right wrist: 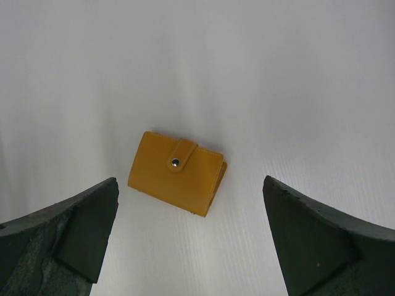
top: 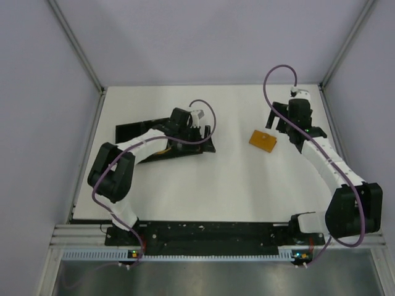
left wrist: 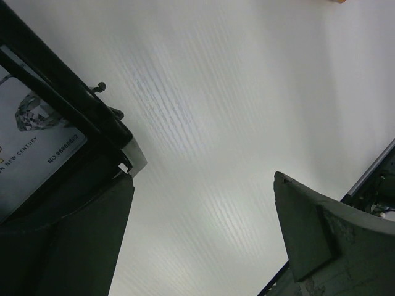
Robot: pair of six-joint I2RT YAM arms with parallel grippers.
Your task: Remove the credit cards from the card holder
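Observation:
The orange-brown card holder (right wrist: 163,179) lies closed on the table, its snap strap (right wrist: 184,153) fastened. Above it, my right gripper is open and apart from it. In the top view the card holder (top: 263,140) sits right of centre. My left gripper is also open, with bare table between its fingers. Its left finger (left wrist: 102,231) overlaps the corner of the black box (left wrist: 62,86) in the left wrist view; whether they touch I cannot tell. Inside that box lies a silver card (left wrist: 37,154) printed with a diamond.
At the left, the divided black box (top: 128,131) is partly hidden by my left arm (top: 148,143). White table (top: 216,185) is clear in the middle and front. Grey walls close in the sides and back.

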